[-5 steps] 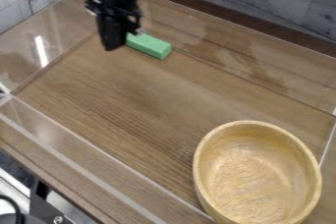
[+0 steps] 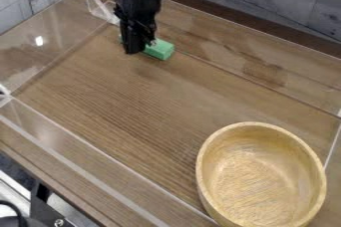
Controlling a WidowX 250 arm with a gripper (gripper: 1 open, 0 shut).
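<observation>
The black gripper (image 2: 134, 40) is at the back left of the wooden table, its fingers pointing down at a small green block (image 2: 158, 49), partly in front of or against it. Whether the fingers are open or shut cannot be made out at this size.
A large cream bowl (image 2: 260, 179) sits at the front right. The wooden table (image 2: 120, 121) is clear across the middle and left. A dark rail and wall run along the back and right.
The gripper has moved right, from the left end of the green block to in front of it, now covering the middle of it.
</observation>
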